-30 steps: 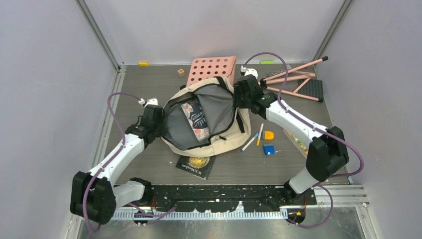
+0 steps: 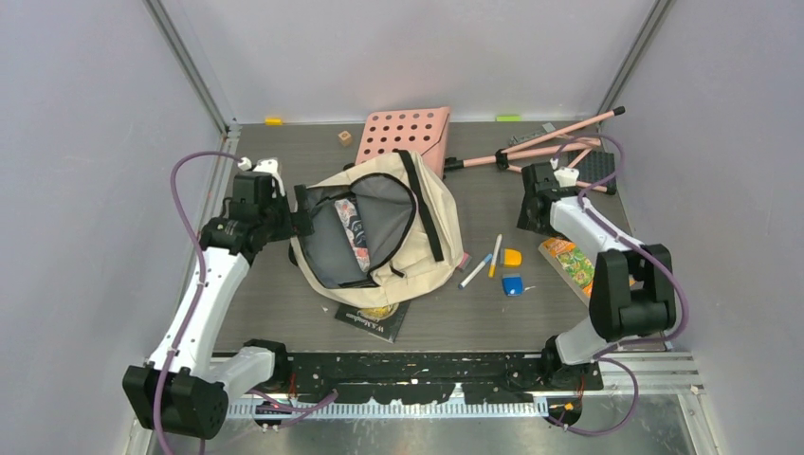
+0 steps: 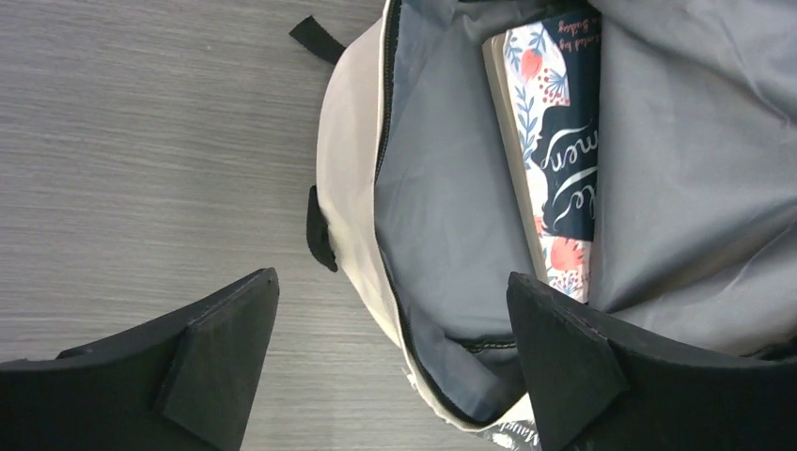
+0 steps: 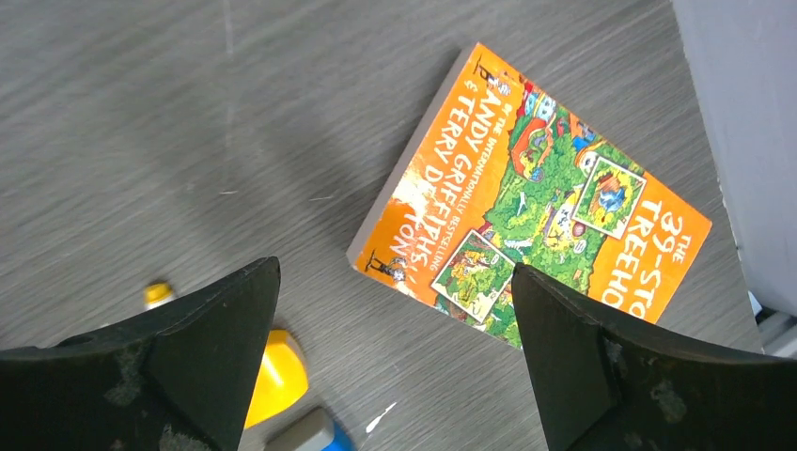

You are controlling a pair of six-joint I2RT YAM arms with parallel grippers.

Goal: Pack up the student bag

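Note:
The cream bag (image 2: 417, 270) lies in the middle of the table with its grey inside showing. Inside it rests a dark floral book (image 2: 352, 232), seen closer as a floral book (image 3: 569, 169) in the left wrist view. My left gripper (image 2: 303, 210) stands open over the bag's left rim, nothing between its fingers. Farther right, my right gripper (image 2: 537, 227) is open and empty near an orange-green book (image 4: 554, 207), which lies flat past the fingertips. A black book (image 2: 374, 322) is partly under the bag's front edge.
Beside the bag's right lie a blue marker (image 2: 475, 271), a yellow marker (image 2: 495, 256), a yellow block (image 2: 512, 258) and a blue block (image 2: 512, 284). A pink music stand with a perforated desk (image 2: 403, 128) and folded legs lies at the back.
My right gripper has left the bag's right edge and moved right, toward the orange-green book. The left gripper has moved left and turned at the left rim. The bag's opening has slackened and narrowed.

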